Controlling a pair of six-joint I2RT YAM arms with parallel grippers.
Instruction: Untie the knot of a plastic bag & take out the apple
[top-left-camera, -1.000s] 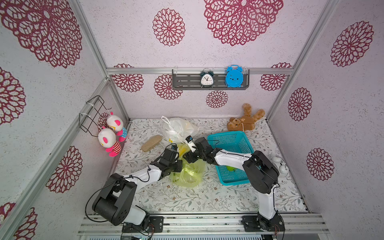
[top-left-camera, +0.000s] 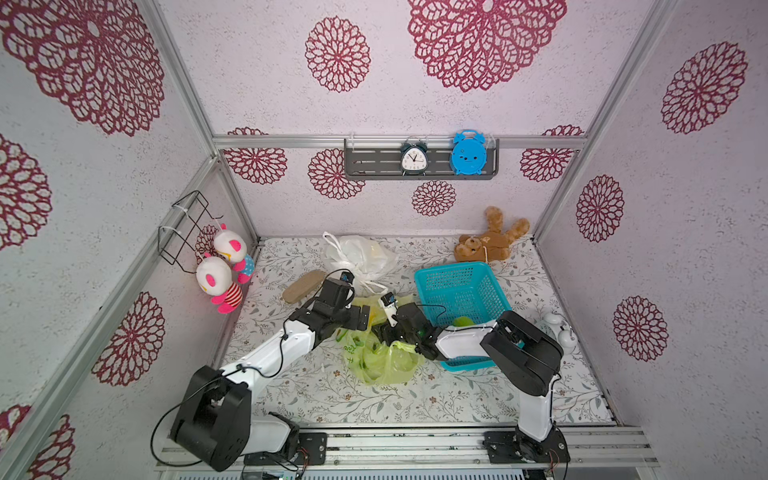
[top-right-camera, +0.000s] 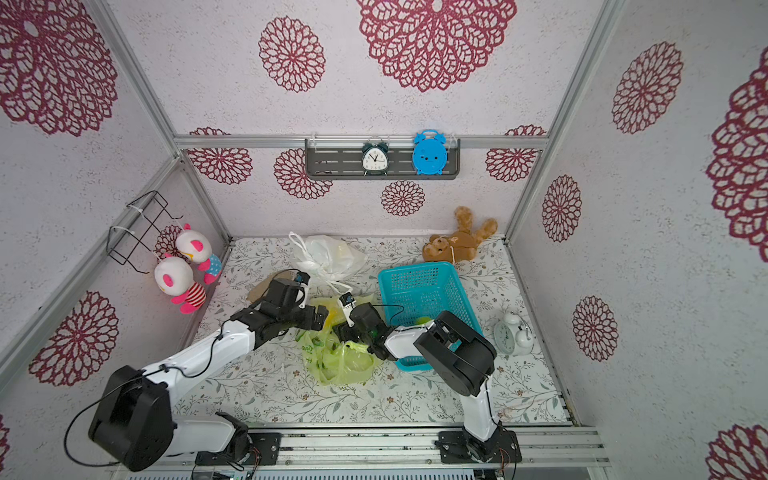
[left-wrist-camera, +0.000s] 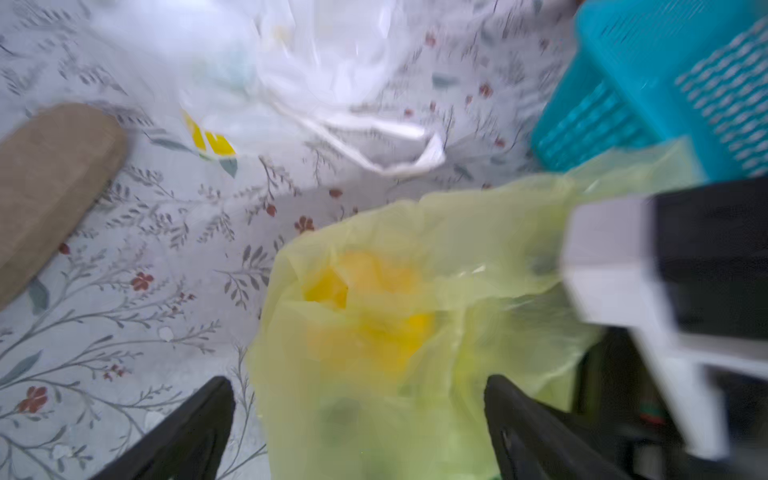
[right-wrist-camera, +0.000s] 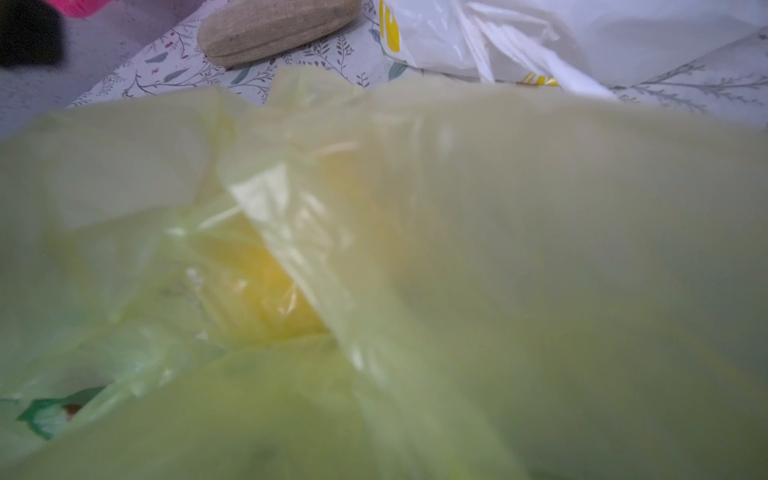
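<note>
The yellow-green plastic bag (top-left-camera: 376, 364) lies mid-table, crumpled, with something orange-yellow showing through its film (left-wrist-camera: 368, 336). My left gripper (top-left-camera: 358, 318) is over the bag's back-left part; in the left wrist view its fingers stand wide apart above the film. My right gripper (top-right-camera: 344, 333) sits low in the bag's right side, beside the left one; its fingers are hidden by film, which fills the right wrist view. Whether the orange-yellow thing is the apple I cannot tell.
A teal basket (top-left-camera: 460, 276) with a green object inside is at the right. A white bag (top-left-camera: 360, 256) lies behind, a tan pouch (top-left-camera: 302, 286) at back left. A teddy (top-left-camera: 488, 244) and a clock (top-right-camera: 512, 336) line the back and right. The front table is clear.
My left gripper has moved up and toward the back; my right gripper has moved down toward the front. The bag has spread out toward the front.
</note>
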